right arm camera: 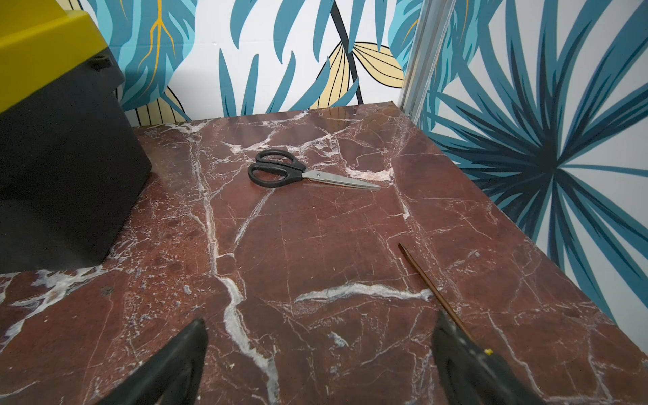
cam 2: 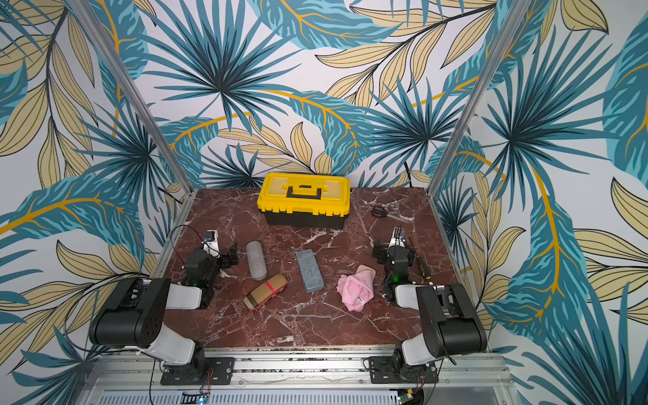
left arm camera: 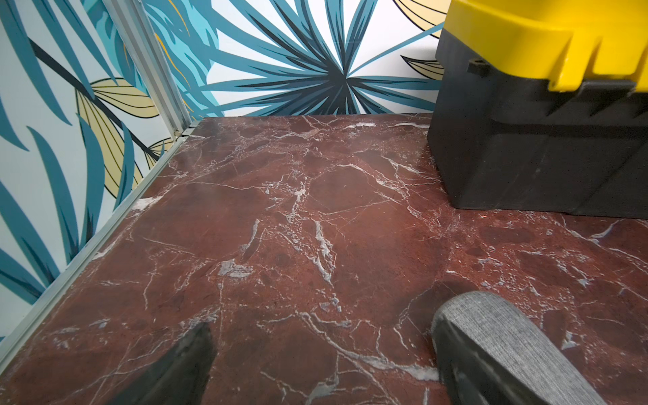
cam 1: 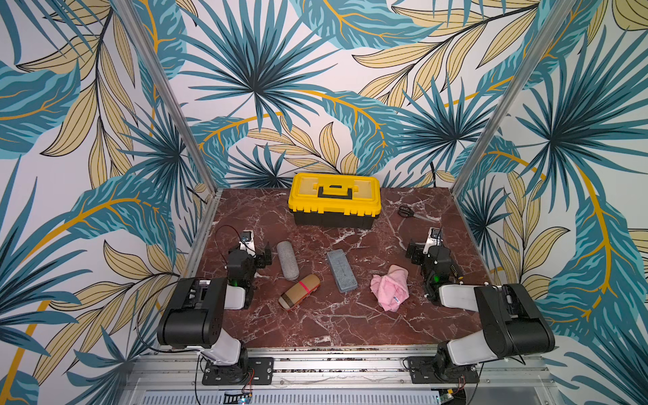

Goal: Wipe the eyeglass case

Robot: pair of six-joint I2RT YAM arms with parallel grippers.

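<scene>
A grey, rounded eyeglass case point(cam 1: 287, 261) lies on the table just right of my left gripper. In the left wrist view its far end point(left arm camera: 496, 337) shows at lower right, partly behind a blurred finger. My left gripper is open, with bare table between its fingers. A crumpled pink cloth point(cam 1: 390, 288) rests right of the table's middle, to the front left of my right gripper. That gripper also stands open and empty. Two more case-like items lie between: a blue-grey oblong one point(cam 1: 342, 270) and a tan one with a red band point(cam 1: 299, 291).
A yellow and black toolbox point(cam 1: 334, 200) stands at the back. Black-handled scissors point(right arm camera: 276, 168) lie at the back right. A thin brown rod point(right arm camera: 435, 290) lies beyond my right finger. The table's front strip is clear.
</scene>
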